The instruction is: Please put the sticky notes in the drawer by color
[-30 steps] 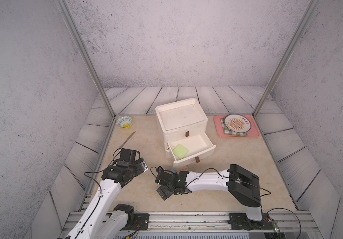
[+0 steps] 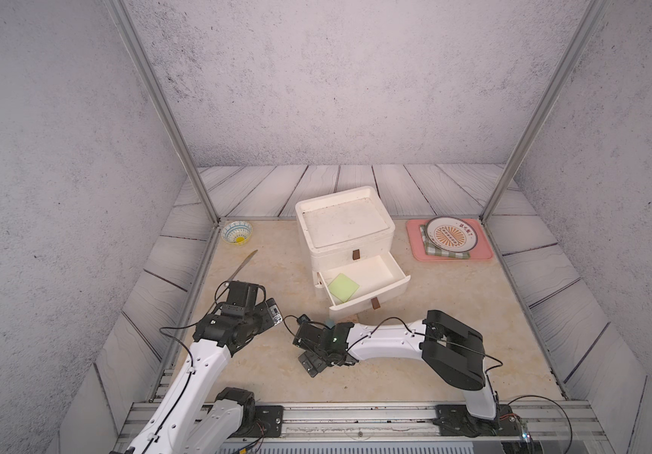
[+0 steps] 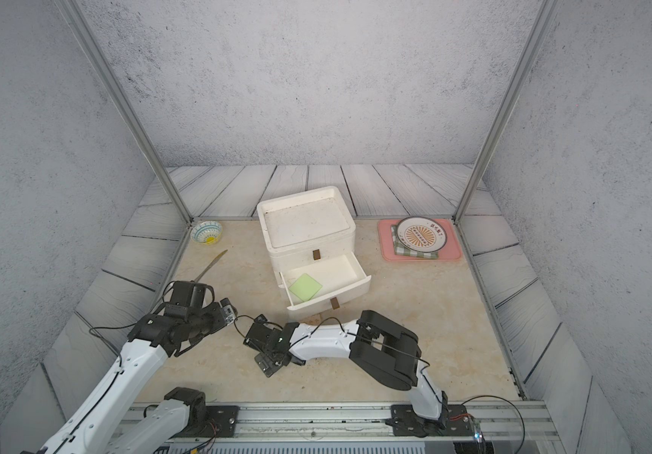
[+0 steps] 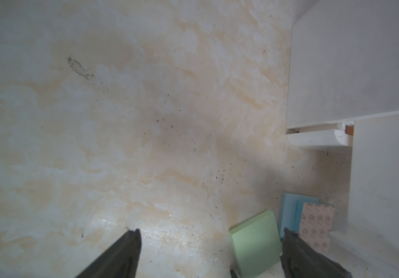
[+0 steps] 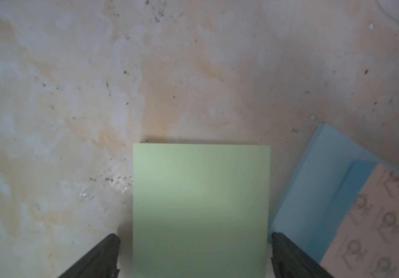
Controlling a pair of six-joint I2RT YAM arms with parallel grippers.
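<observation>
A green sticky-note pad lies on the table between the open fingers of my right gripper, which is low over it. Beside it lie blue notes (image 4: 289, 208) and a pink patterned pad (image 4: 316, 222) on them. The white drawer unit (image 2: 345, 223) has its lower drawer (image 2: 390, 287) pulled out, with a green pad (image 2: 342, 286) inside. My left gripper stands open above the table at the left, nothing between its fingers.
A knife (image 2: 244, 265) and a bowl (image 2: 236, 230) are at the back left. A pink tray (image 2: 481, 246) with a cloth and plate (image 2: 450, 233) sits at the back right. The table's front right is partly covered by my right arm.
My right arm has shifted slightly to the left in the top left view. My left arm is almost unchanged.
</observation>
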